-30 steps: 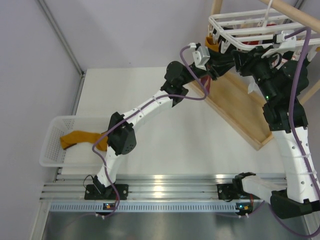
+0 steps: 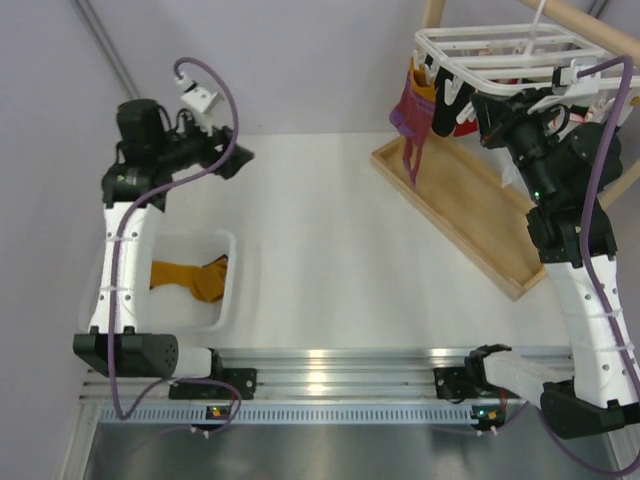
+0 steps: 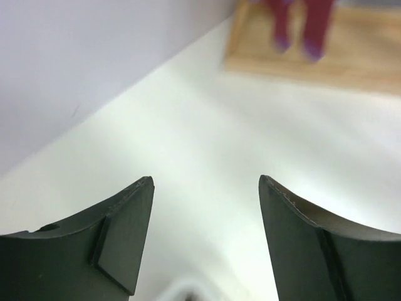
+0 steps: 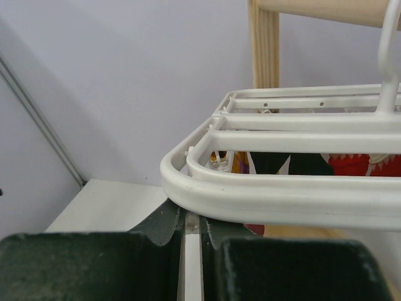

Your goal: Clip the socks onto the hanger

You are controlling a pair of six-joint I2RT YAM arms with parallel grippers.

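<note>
The white hanger (image 2: 480,80) sits on a wooden frame at upper right, with purple-and-orange socks (image 2: 415,120), dark ones and red ones hanging from it. My right gripper is shut at the hanger's front corner; what is between its fingers is mostly hidden, perhaps the hanger's rail or a clip. My left gripper is open and empty, blurred in the top view, over the left of the white table (image 2: 310,230). A white bin (image 2: 225,280) holds a mustard sock (image 2: 190,280).
The wooden frame's base (image 2: 450,230) lies below the hanger. The middle of the table is clear. Walls border the left and back.
My left arm has swung from the hanger far left, toward the bin. The purple sock now hangs in clear view. The right arm is nearly still at the hanger.
</note>
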